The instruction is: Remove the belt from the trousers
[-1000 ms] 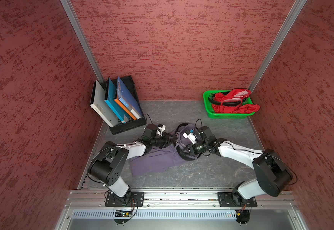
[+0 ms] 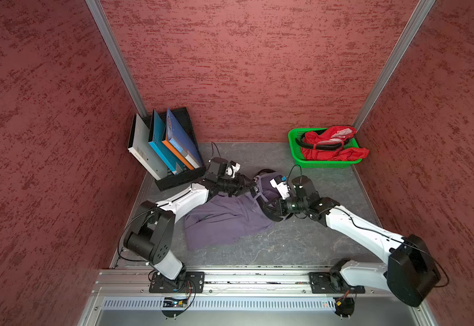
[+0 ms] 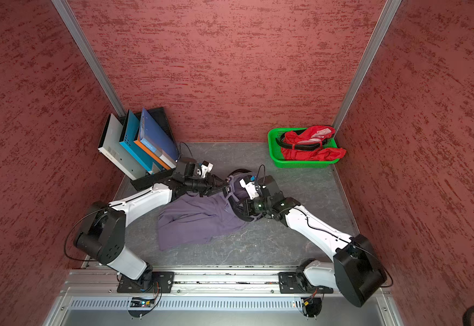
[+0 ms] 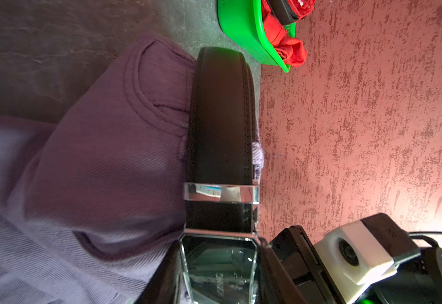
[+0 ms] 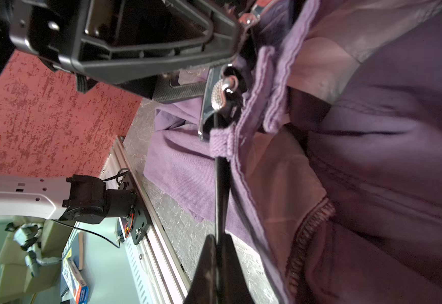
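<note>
The purple trousers (image 2: 223, 220) lie across the middle of the table, their waist raised at the right. A dark belt (image 4: 220, 121) runs around the waistband, its silver-edged buckle (image 4: 220, 271) and metal keeper (image 4: 221, 193) close to my left gripper. That gripper's fingers stand on both sides of the buckle; whether they press on it is not clear. In the right wrist view, the belt edge passes through a belt loop (image 5: 222, 142) beside the buckle. Lower down, my right gripper is shut on the belt strap, its fingertips pinching the thin edge.
A green basket (image 2: 324, 163) with red cloth and a dark strap stands at the back right. At the back left are several binders (image 2: 180, 141) in a black holder (image 2: 181, 179), close behind the left arm. Grey table is free at the front right.
The waistband and belt have shifted with them. The right arm's elbow has swung out rightward.
</note>
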